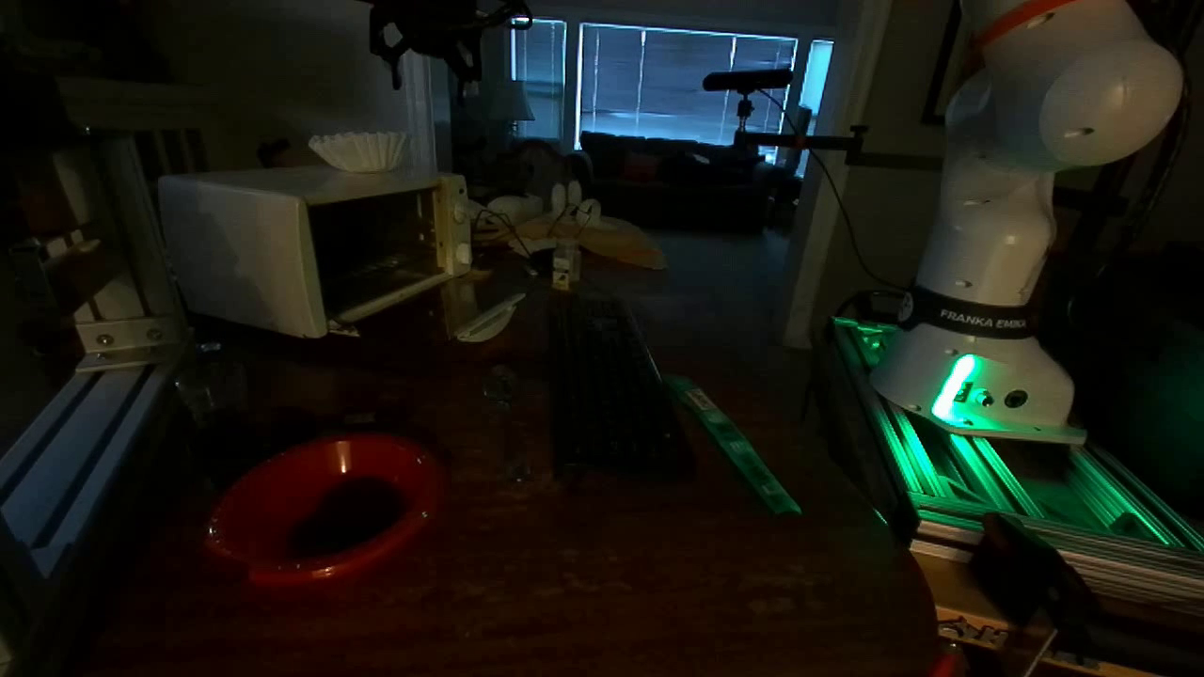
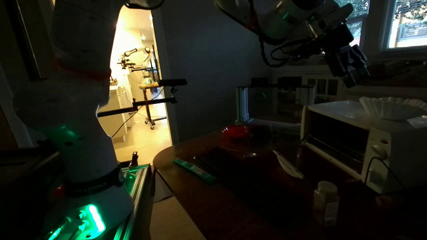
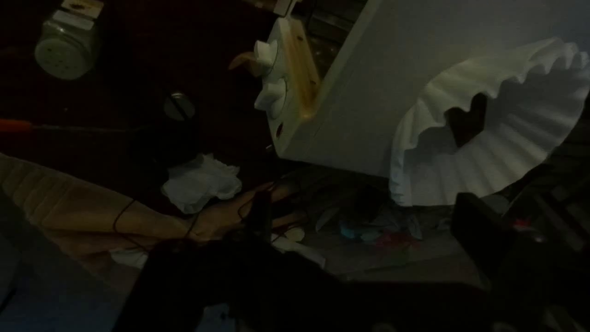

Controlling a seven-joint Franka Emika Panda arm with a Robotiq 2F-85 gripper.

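Note:
In the wrist view my gripper stands open, its dark fingers wide apart with nothing held between them. A white fluted paper filter (image 3: pixel 498 130) shows to the upper right, beyond the right-hand finger. That filter (image 1: pixel 358 151) rests on top of the white toaster oven (image 1: pixel 237 254), whose front is open. From the other side, my gripper (image 2: pixel 355 76) hangs in the air above the oven (image 2: pixel 340 108), apart from the filter (image 2: pixel 390 108). Only the lower part of the gripper (image 1: pixel 431 77) enters exterior view 1, at the top edge.
On the table are a red bowl (image 1: pixel 254 513), a dark keyboard (image 1: pixel 609 395), a green strip-shaped packet (image 1: pixel 739 446), a white utensil-like item (image 1: pixel 491 321) and a shaker bottle (image 2: pixel 326 202). The room is very dark.

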